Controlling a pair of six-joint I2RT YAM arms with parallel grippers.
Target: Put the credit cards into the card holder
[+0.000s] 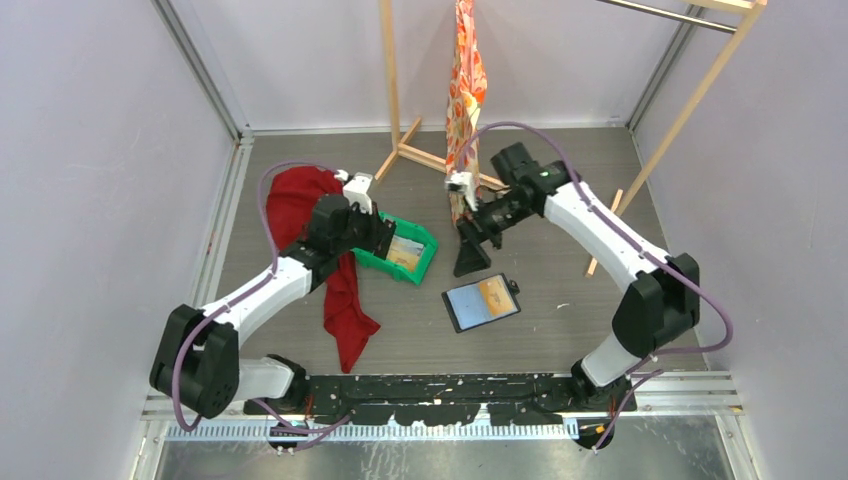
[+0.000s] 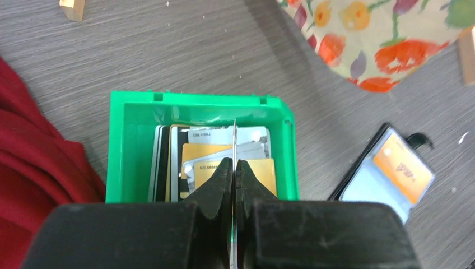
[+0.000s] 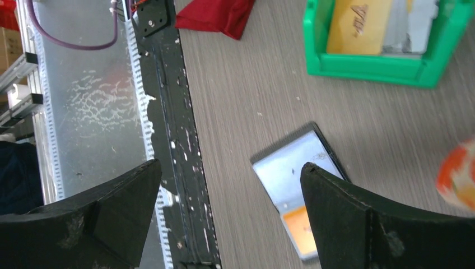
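A thin pale card (image 2: pixel 234 137), seen edge-on, is pinched in my left gripper, its far end sticking out past the fingertips. That gripper is raised over the green tray (image 2: pixel 287 151), where several more cards, such as a gold one (image 2: pixel 261 170), lie flat or stand on edge at the left. The black-edged card holder (image 1: pixel 482 303) rests to the tray's right, its face showing pale blue and orange. Above the floor between holder and tray, my right gripper is wide open and empty.
Red cloth (image 1: pixel 345 315) lies left of the tray and partly behind the left arm. A floral cloth (image 1: pixel 467 85) hangs from the wooden rack (image 1: pixel 392 70) behind the right gripper. Floor in front of the tray is bare.
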